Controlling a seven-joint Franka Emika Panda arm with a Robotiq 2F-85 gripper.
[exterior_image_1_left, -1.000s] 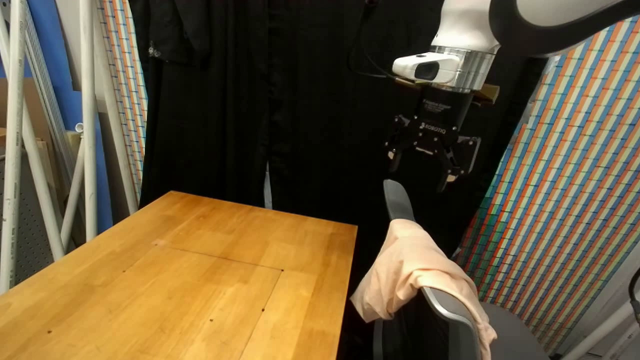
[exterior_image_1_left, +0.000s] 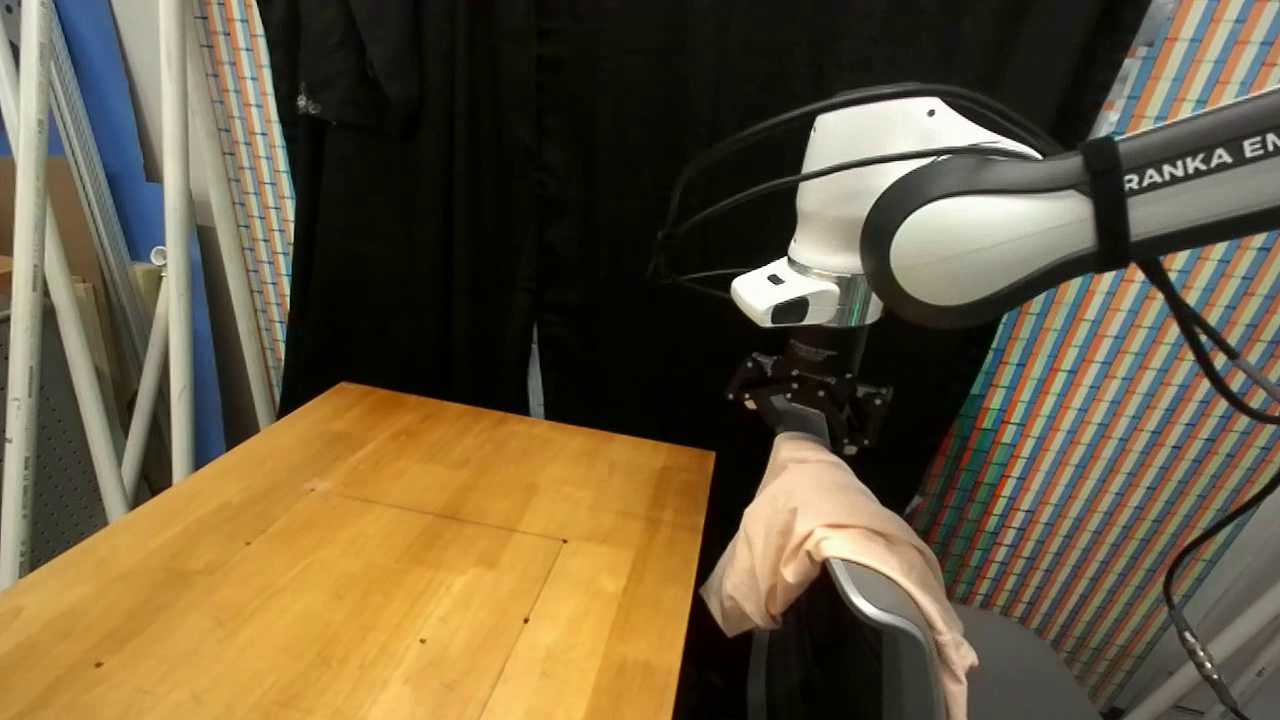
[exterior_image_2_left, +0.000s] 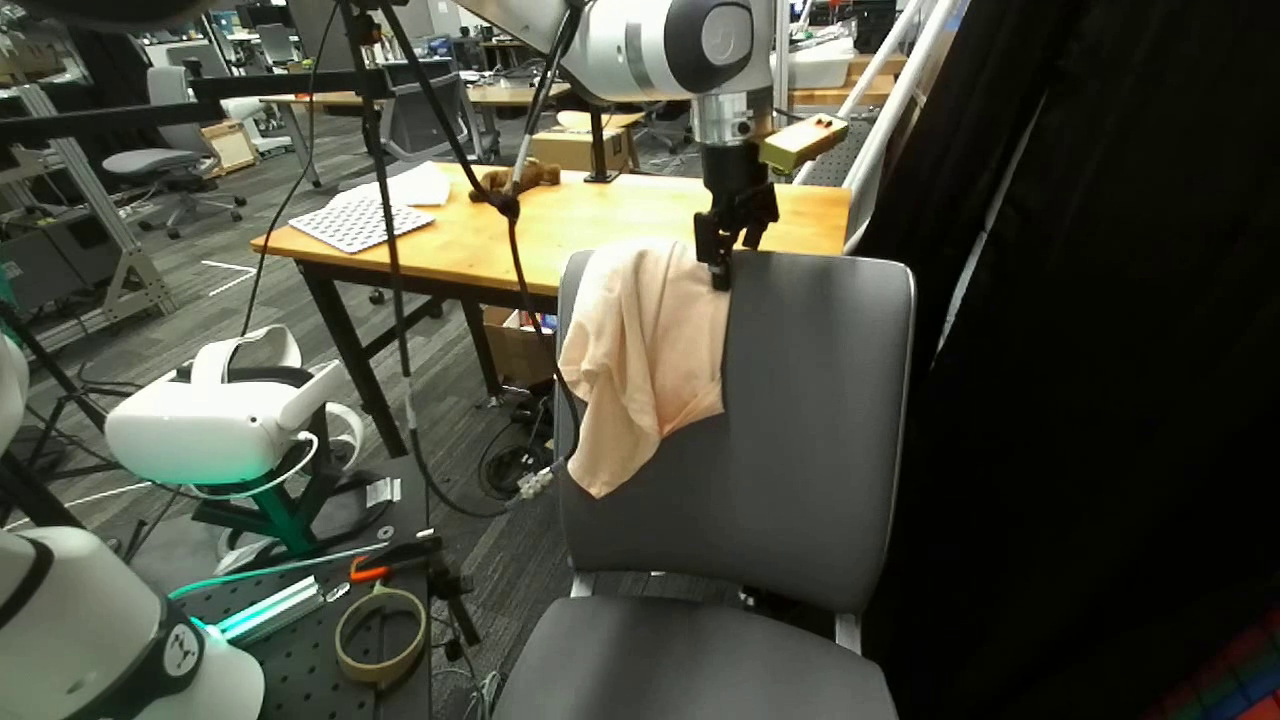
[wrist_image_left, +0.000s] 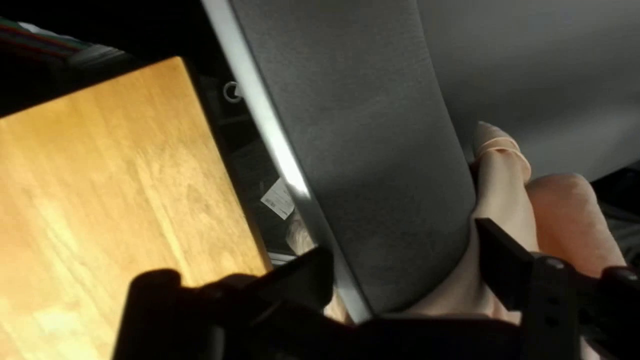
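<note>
A peach cloth (exterior_image_1_left: 816, 516) hangs draped over the top of a grey chair's back (exterior_image_2_left: 816, 408). In the second exterior view, my gripper (exterior_image_2_left: 727, 258) points down at the chair back's top edge, right beside the cloth's edge. The wrist view shows my gripper with its fingers apart, one on either side of the chair back. The right finger (wrist_image_left: 504, 264) overlaps the cloth (wrist_image_left: 504, 192) in that view; whether it touches the fabric I cannot tell. Some cloth is hidden behind the gripper's dark body.
A wooden table (exterior_image_1_left: 420, 528) stands beside the chair, its top bare in the first exterior view. A white keyboard-like panel (exterior_image_2_left: 360, 222) lies at its near left corner in the second exterior view. Black curtains (exterior_image_2_left: 1104, 360) hang close by, and a loose cable (exterior_image_2_left: 522, 264) hangs before the chair.
The arm has come down and left from above the chair, and my gripper now sits around the top of its back. The chair back and cloth have shifted slightly left.
</note>
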